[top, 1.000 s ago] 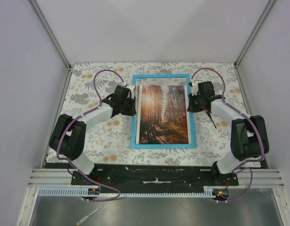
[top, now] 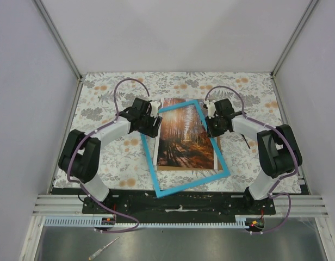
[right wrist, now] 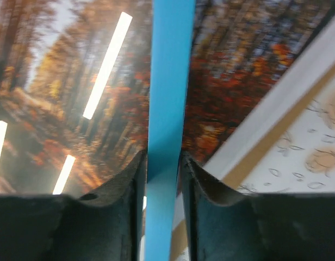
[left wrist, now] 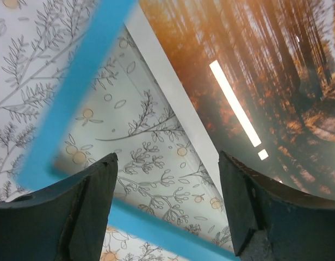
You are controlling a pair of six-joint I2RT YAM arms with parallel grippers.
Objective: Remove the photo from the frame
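The blue frame point(top: 225, 167) is turned askew over the forest photo point(top: 184, 138), its lower edge closer to the table's front. In the right wrist view, one blue bar of the frame point(right wrist: 168, 103) runs between the fingers of my right gripper, which is shut on it. My left gripper is open, its fingers apart with nothing held. Below those fingers, the frame's corner point(left wrist: 39, 171) and another bar show in the left wrist view. The photo lies flat, partly crossed by the frame's bars.
A brown backing board point(top: 184, 168) peeks out below the photo. Right of it, a thin dark stick point(top: 246, 141) lies on the flowered cloth point(top: 110, 157). White light reflections point(left wrist: 235, 103) show over the photo. Cloth at the far left is clear.
The frame was straight around the photo and shifted slightly left; now it is rotated, its lower edge slanting frontward. My right gripper has moved left with it, and the left gripper has moved slightly right.
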